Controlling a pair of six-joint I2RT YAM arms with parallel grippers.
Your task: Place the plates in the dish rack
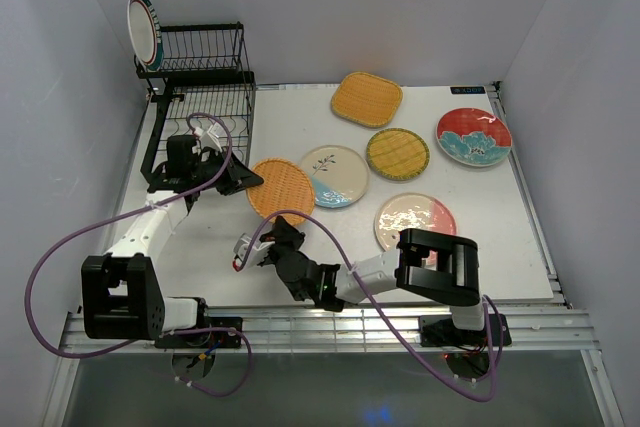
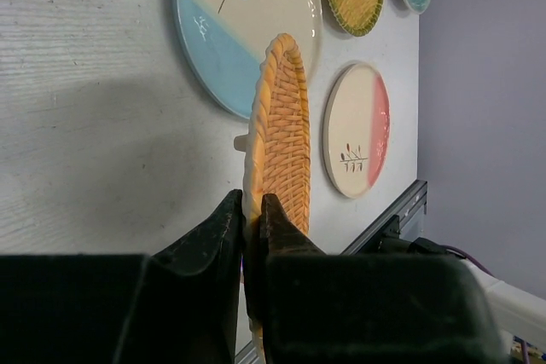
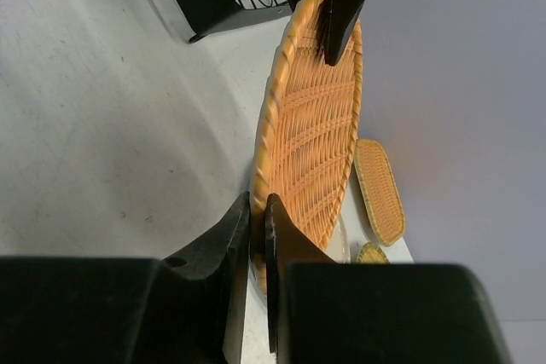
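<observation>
An orange woven plate [image 1: 281, 187] is held on edge between both grippers over the table, left of a blue-and-cream plate [image 1: 338, 172]. My left gripper [image 1: 252, 178] is shut on one side of its rim, and my right gripper on the opposite side. In the top view the dish rack [image 1: 210, 107] stands at the back left, with a white, green-rimmed plate [image 1: 142, 32] upright at its upper end.
On the table also lie a rectangular orange tray [image 1: 367, 98], a yellow plate [image 1: 398, 152], a red-and-teal plate [image 1: 474, 135] and a pink-and-cream plate [image 1: 410, 217]. The front left of the table is clear.
</observation>
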